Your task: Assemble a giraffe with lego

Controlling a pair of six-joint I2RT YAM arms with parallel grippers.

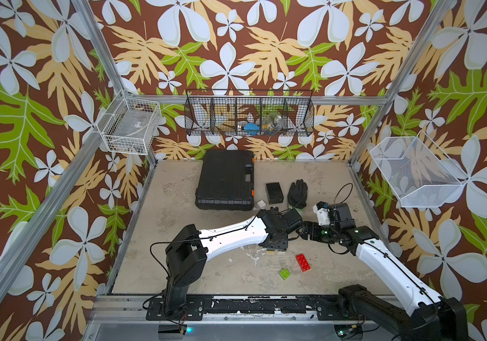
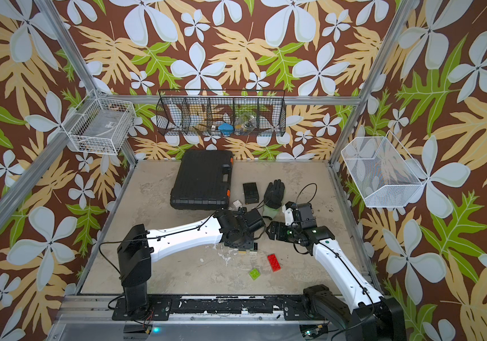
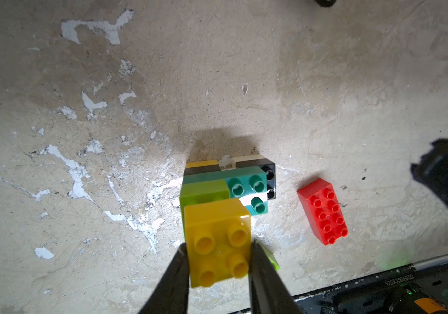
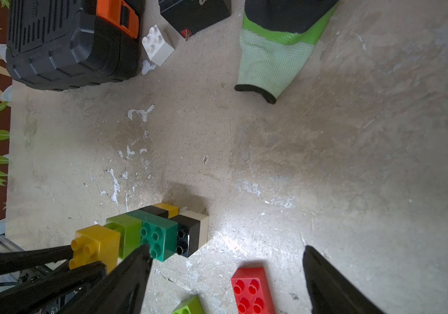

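My left gripper is shut on a yellow brick (image 3: 217, 222), gripping it from both sides. That brick sits at the upper end of a stack whose lime brick (image 4: 127, 230) and teal brick (image 4: 161, 230) lead down to a black brick (image 4: 188, 233) and a beige brick (image 4: 203, 226). Whether the yellow brick is fully seated on the lime one I cannot tell. A small yellow piece (image 4: 169, 208) shows low at the stack's far side. Right of the stack, a red brick (image 3: 324, 212) lies loose. My right gripper stands open and empty.
A loose lime brick (image 1: 284, 274) lies near the front edge. Towards the back are a black case (image 1: 225, 180), a white brick (image 4: 157, 45), a black box (image 1: 274, 192) and a glove (image 1: 297, 194). The floor left of the stack is clear.
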